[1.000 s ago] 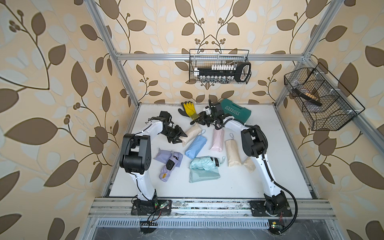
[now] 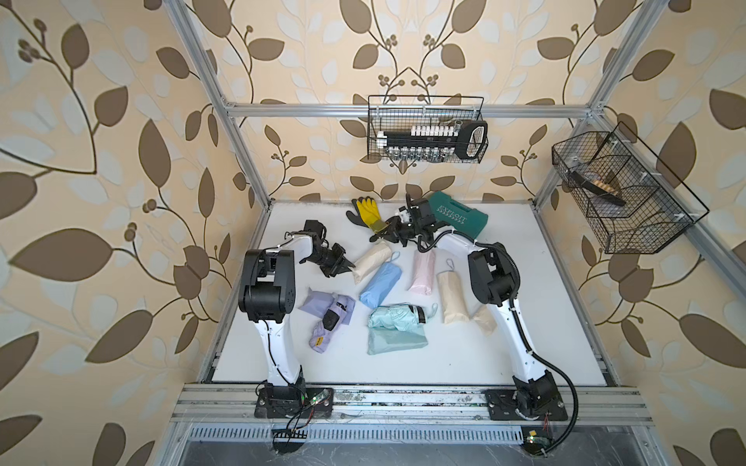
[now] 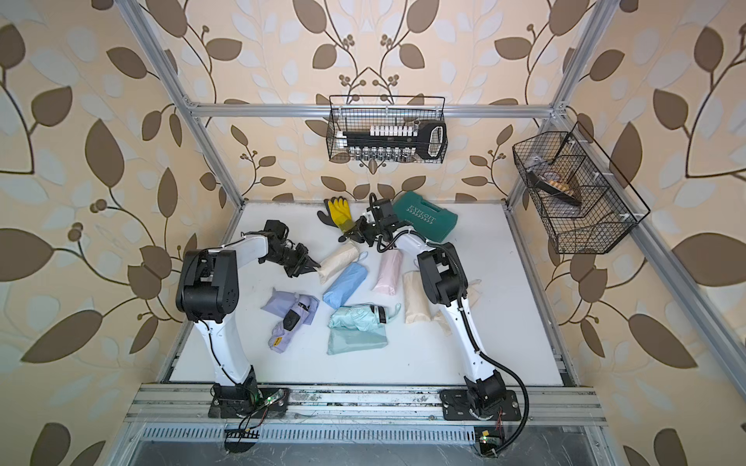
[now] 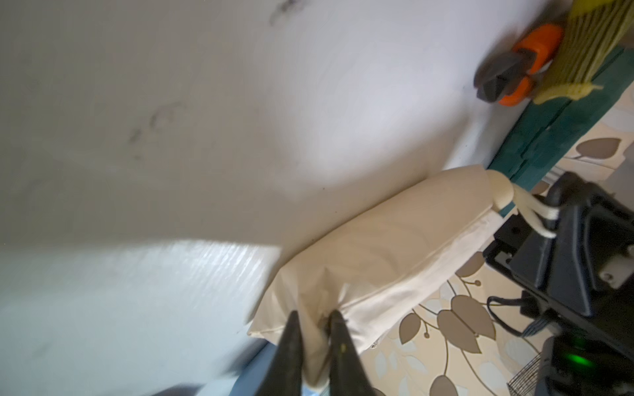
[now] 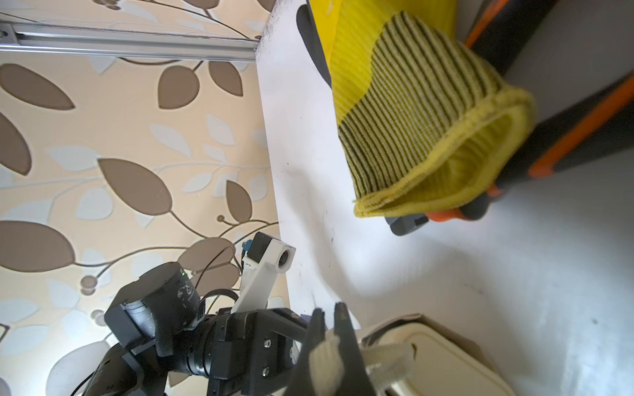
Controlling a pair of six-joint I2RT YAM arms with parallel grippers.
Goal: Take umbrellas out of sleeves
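Observation:
A cream sleeved umbrella lies diagonally at the back centre. My left gripper is at its lower-left end; in the left wrist view its blurred fingers are over the crumpled sleeve end, grip unclear. My right gripper is at the upper-right end, shut on the cream strap, seen in the right wrist view. A blue, a pink and another cream sleeved umbrella lie nearby. A lilac umbrella and an aqua one lie with loose sleeves at the front.
Yellow-black gloves, orange-black tools and a green case are at the back. Wire baskets hang on the frame. The far right of the table is clear.
The left arm has drawn back a little to the left, its gripper shifting slightly along the cream umbrella's end. The right arm looks unchanged.

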